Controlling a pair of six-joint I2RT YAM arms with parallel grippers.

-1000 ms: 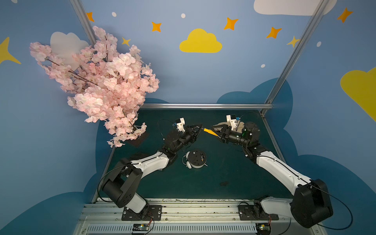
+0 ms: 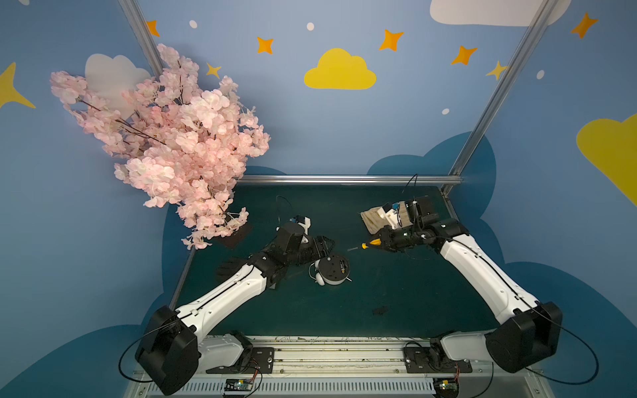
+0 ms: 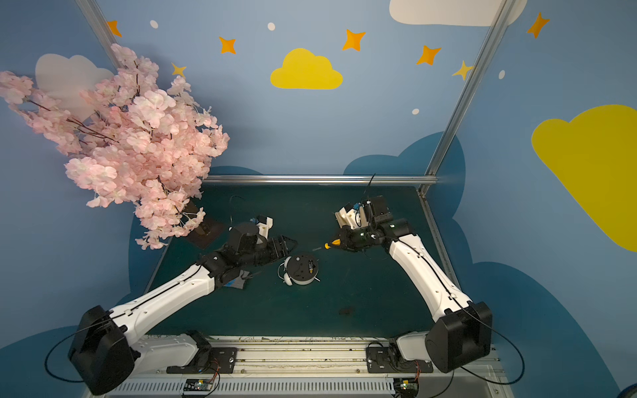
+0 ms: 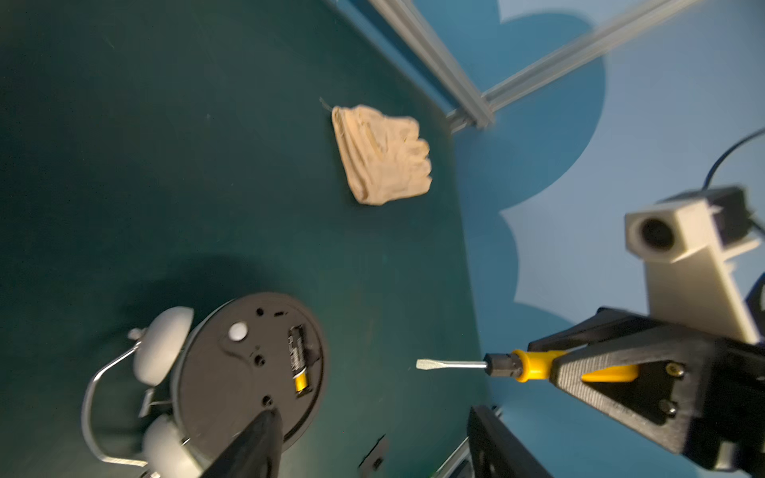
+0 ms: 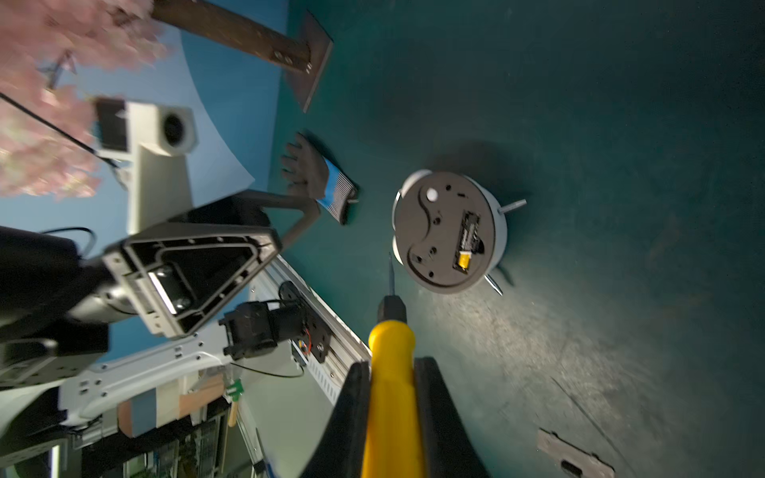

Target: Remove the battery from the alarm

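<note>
The alarm clock (image 5: pixel 434 239) lies face down on the dark green table, its back up. Its battery slot is uncovered, and the battery (image 4: pixel 299 362), black with a yellow end, sits inside. My right gripper is shut on a yellow-handled screwdriver (image 5: pixel 392 350). The metal shaft points to the left, above the table and to the right of the clock, as the top left view shows. My left gripper is open and empty, above and just behind the clock's left part in the top views. Its fingers (image 4: pixel 259 446) show at the bottom of the left wrist view.
A small dark cover (image 5: pixel 573 454) lies on the table in front of the clock. Folded cream gloves (image 4: pixel 382 155) lie at the back right, and a grey-blue glove (image 5: pixel 318 175) at the left. The blossom tree (image 2: pixel 192 132) stands back left. Free table lies between clock and cover.
The left gripper has let go of the screwdriver's far end and drawn back left and forward. The right gripper, still holding the screwdriver, has moved slightly right and forward.
</note>
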